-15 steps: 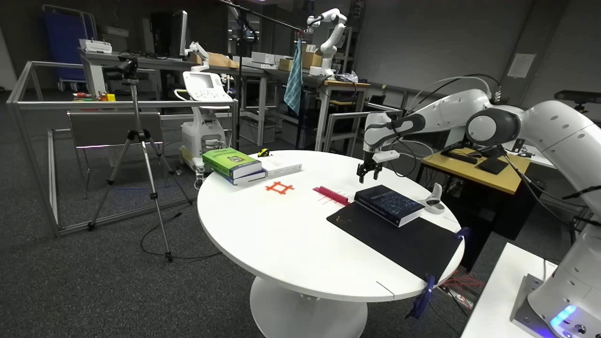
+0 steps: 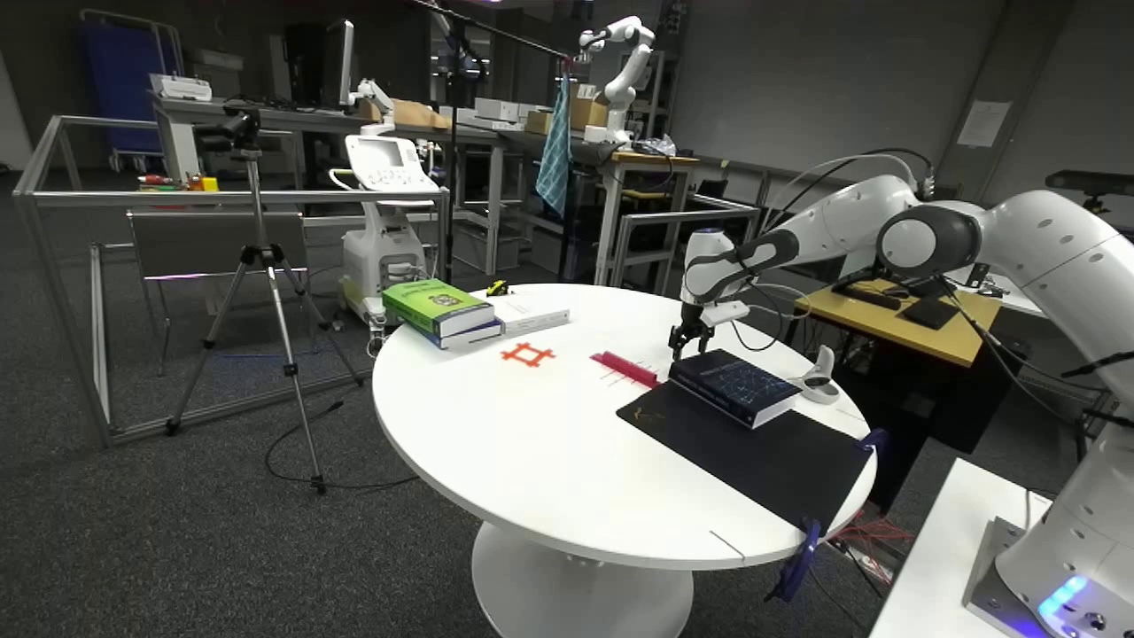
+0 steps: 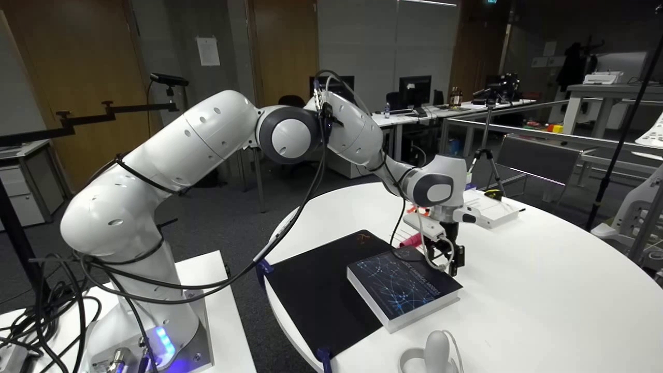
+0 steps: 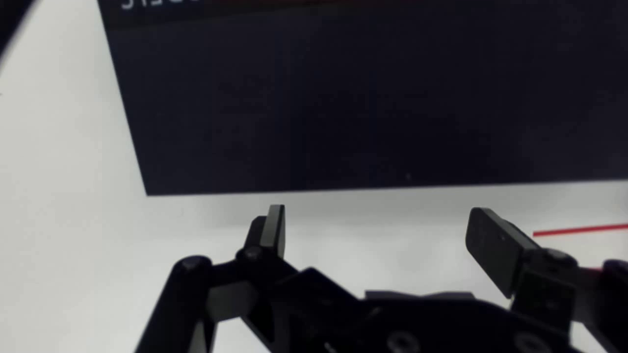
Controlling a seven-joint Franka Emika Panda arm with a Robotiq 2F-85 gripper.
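A thick dark-blue book (image 2: pixel 733 381) lies flat, partly on the black mat (image 2: pixel 760 455) and partly on the white table. Just beyond its far edge my gripper (image 2: pixel 691 349) points down, low over the tabletop. In exterior view 2 the book (image 3: pixel 404 286) shows a pale blue web pattern on its cover, and the gripper (image 3: pixel 455 264) stands beside it. The wrist view has the book's dark cover (image 4: pixel 365 112) across the top. Below its straight edge the gripper is open, with bare white table between its widely parted fingers.
Green and blue books (image 2: pixel 438 308) are stacked at the table's left, near a white box-like book (image 2: pixel 532 313). A red strip (image 2: pixel 629 369) lies close to the dark book, and an orange frame (image 2: pixel 528 354) farther left. A white controller (image 2: pixel 819 379) sits to the right. The table's front left is clear.
My gripper has come down toward the tabletop, next to the dark book's far edge. The book and the other objects have stayed where they were.
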